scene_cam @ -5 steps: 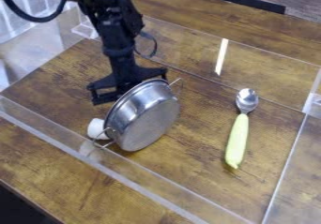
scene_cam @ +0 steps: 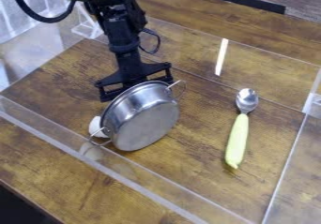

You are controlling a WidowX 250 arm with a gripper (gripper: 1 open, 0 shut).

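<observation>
A steel pot (scene_cam: 141,117) with handles on its sides lies tilted on the wooden table, a white object partly visible under its left side. Just behind it, the black gripper (scene_cam: 131,78) reaches down from the top left to the pot's back rim. Whether its fingers are open or shut is hidden by the dark mechanism and the pot.
A spoon (scene_cam: 239,128) with a pale yellow-green handle lies to the right. A white strip (scene_cam: 221,57) is at the back right. Clear plastic edging runs along the table's left front and right. The back of the table is mostly clear.
Over the last second the pot has shifted slightly left and settled a little. The arm has shifted slightly at the pot's back.
</observation>
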